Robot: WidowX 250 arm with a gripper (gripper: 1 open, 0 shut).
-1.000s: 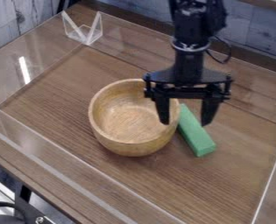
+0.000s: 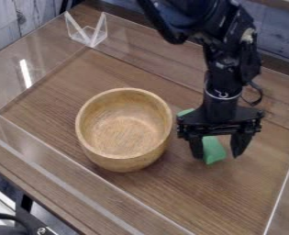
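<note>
My black gripper (image 2: 217, 131) is low on the right of the wooden table, open, over a green oblong object (image 2: 209, 151) that lies on the tabletop and is partly hidden by the gripper. Its fingers stand around the green object; whether they touch it cannot be told. A round wooden bowl (image 2: 122, 127) sits just left of the gripper.
The wooden table (image 2: 61, 165) is clear at the left, the front and the far right. A clear plastic piece (image 2: 88, 29) stands at the back left corner.
The gripper has come down and forward onto the green object, which now shows less. The bowl has moved a little to the left.
</note>
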